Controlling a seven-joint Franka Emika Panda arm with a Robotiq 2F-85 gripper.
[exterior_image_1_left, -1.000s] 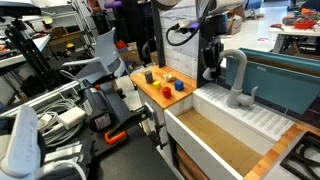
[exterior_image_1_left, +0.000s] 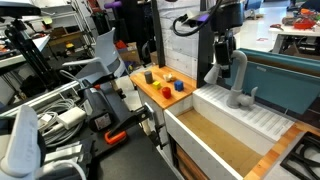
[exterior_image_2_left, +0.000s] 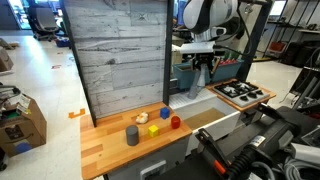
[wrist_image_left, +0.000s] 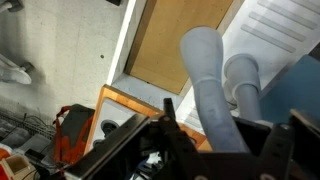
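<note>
A grey faucet (exterior_image_1_left: 237, 98) with a tall curved spout stands on the white ribbed ledge behind the sink box. In the wrist view its spout (wrist_image_left: 204, 62) rises between the dark fingers of my gripper, which is shut on it. The faucet's thicker base (wrist_image_left: 243, 82) shows just to the right. My white arm (exterior_image_1_left: 190, 22) reaches in from behind the counter; in exterior view 2 the arm (exterior_image_2_left: 205, 18) bends down over the faucet. The exact contact of the fingers is hard to see.
The sink box (exterior_image_1_left: 182, 128) is an empty wooden-floored basin in front. Coloured blocks, a red cup (exterior_image_1_left: 167, 92) and a grey cup (exterior_image_2_left: 131, 134) sit on the wooden counter to the left. A stove (exterior_image_2_left: 240, 94) stands on the other side; a blue panel (exterior_image_1_left: 275, 82) is behind.
My arm has shifted with the spout, and the spout's arch looks turned and narrower than a second ago. The basin and the counter objects look unmoved.
</note>
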